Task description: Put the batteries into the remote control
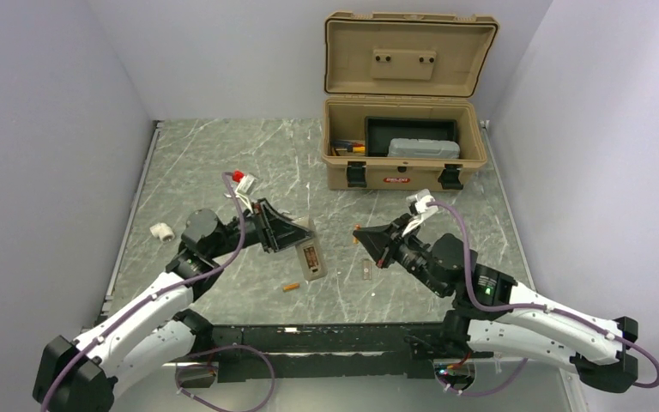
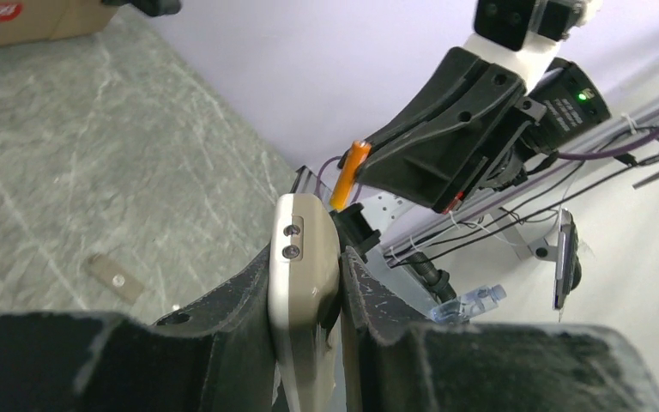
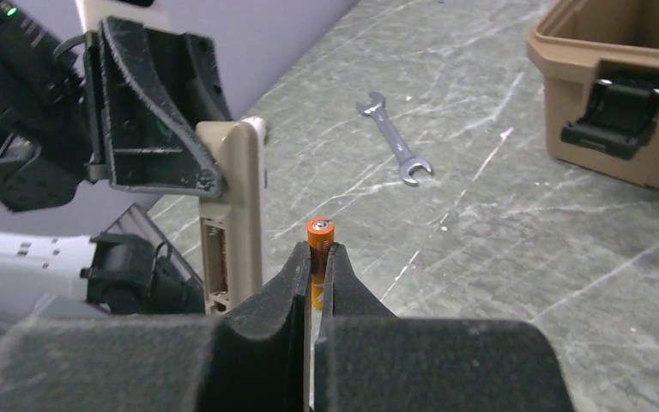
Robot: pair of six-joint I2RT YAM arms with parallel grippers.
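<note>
The beige remote [image 1: 313,264] [image 2: 300,275] [image 3: 240,215] is held upright in my left gripper [image 1: 300,230], its open battery compartment visible in the top and right wrist views. My right gripper [image 1: 360,233] is shut on an orange battery [image 2: 350,176] [image 3: 321,240], also upright, a short gap to the right of the remote. Another orange battery [image 1: 291,287] lies on the table below the remote. A small flat piece [image 1: 366,269] [image 2: 116,276], likely the battery cover, lies on the table to the right.
An open tan toolbox [image 1: 343,176] [image 3: 592,154] stands at the back right. A wrench [image 3: 390,133] lies at the back middle, partly hidden in the top view. A white object [image 1: 161,232] sits at the left. The grey table between these is mostly clear.
</note>
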